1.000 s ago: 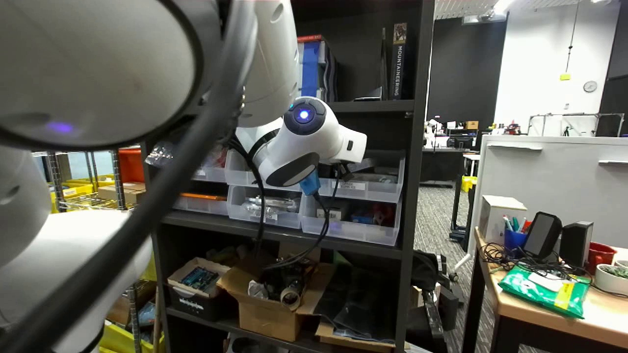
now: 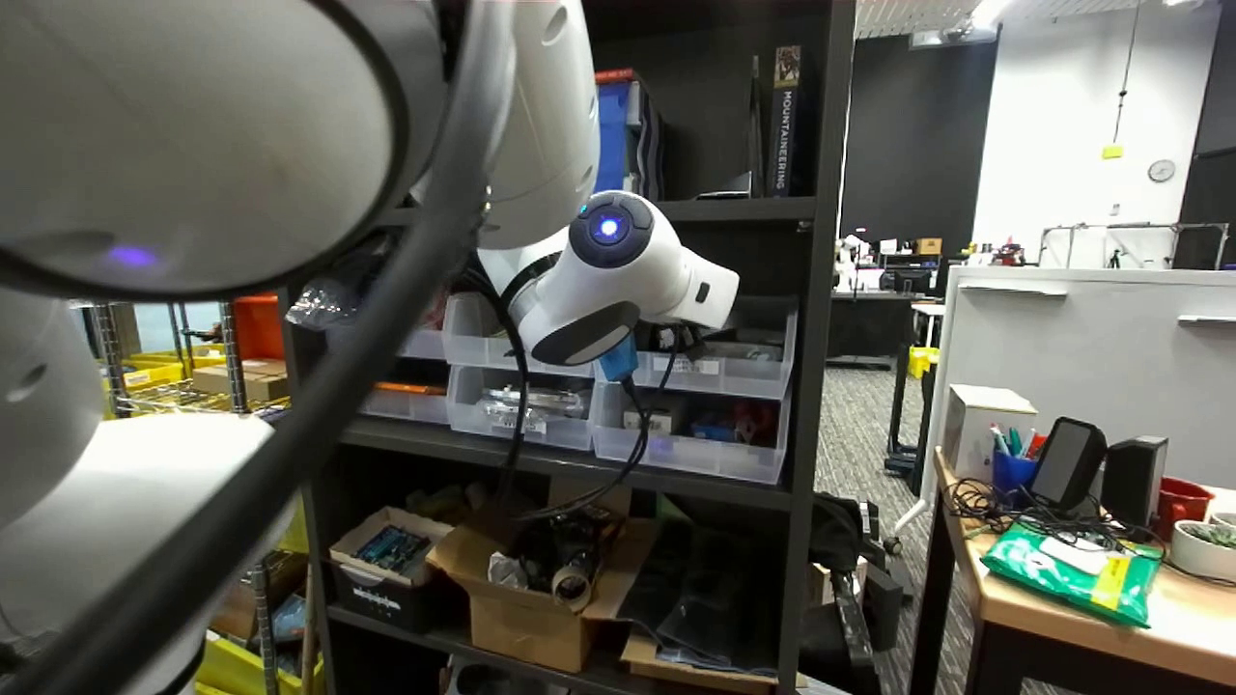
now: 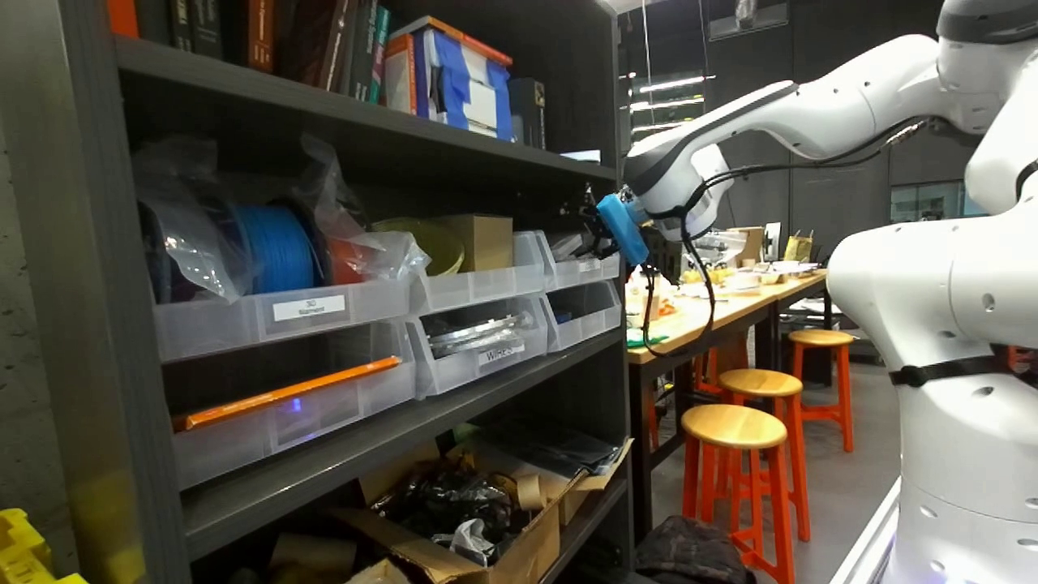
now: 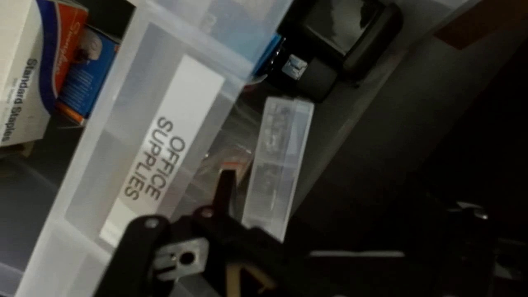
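Note:
In the wrist view my gripper is open, one dark finger (image 4: 225, 193) on the left and the other faint in the shadow at right. Nothing is held between them. That left finger overlaps the inside of a clear bin (image 4: 141, 64) labelled OFFICE SUPPLIES. Inside the bin, a clear plastic case (image 4: 277, 163) lies lengthwise just right of the finger, and a black device (image 4: 341, 29) lies beyond it. Exterior view 2 shows the blue-cased gripper mount (image 3: 623, 229) at the right-hand upper bin; the fingertips are hard to make out there.
Below the office bin, another bin holds a Standard Staples box (image 4: 27, 74) and a blue box (image 4: 89, 69). A shelf board (image 2: 736, 209) runs above the wrist, and the shelf's upright (image 2: 819, 347) stands close on the right. Cables (image 2: 637, 446) hang beneath the wrist.
In exterior view 1 the wrist has shifted slightly to the right, with its hanging cables following. The bins look unmoved.

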